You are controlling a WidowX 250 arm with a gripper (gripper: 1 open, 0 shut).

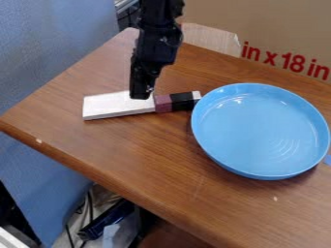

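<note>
My black gripper (142, 85) hangs over a white bar (110, 107) lying on the wooden table, its tip near the bar's upper right part. A dark red and black block (173, 102) lies at the bar's right end. I cannot tell whether the fingers are open or shut, or whether they touch the bar. A light blue plate (258, 131) sits to the right of these.
The wooden table (142, 170) is bare in front and at the left. A cardboard box (265, 44) stands behind. Beyond the table's left edge are blue padding and some cables.
</note>
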